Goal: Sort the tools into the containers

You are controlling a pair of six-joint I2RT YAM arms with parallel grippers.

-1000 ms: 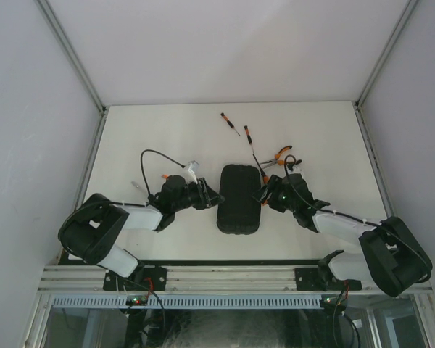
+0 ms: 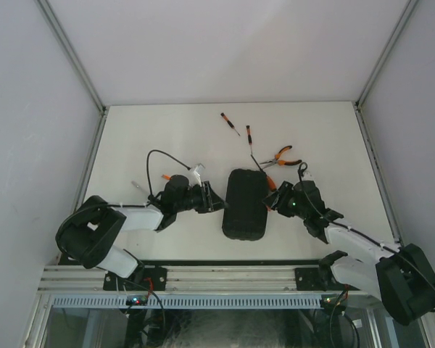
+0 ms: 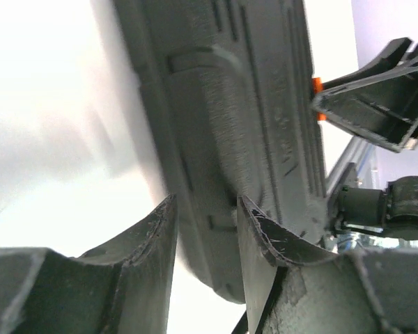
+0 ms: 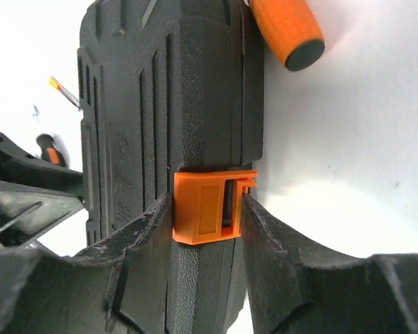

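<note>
A closed black case lies on the table between my two arms. My left gripper is shut on the case's left side; in the left wrist view the case's dark edge shows between its fingers. At the opposite side stands my right gripper, part open, its fingers straddling the orange latch. Whether they press on the latch cannot be told. Beyond the case are pliers with orange handles and two thin screwdrivers, one farther back and one nearer the case.
An orange handle with a dark end lies close beside the case near my right gripper. At the left, a small grey tool and an orange piece lie near the left arm. The back left and far right of the table are clear.
The case has shifted slightly right and toward the front edge, with both grippers moving along beside it. The loose tools at the back have stayed put.
</note>
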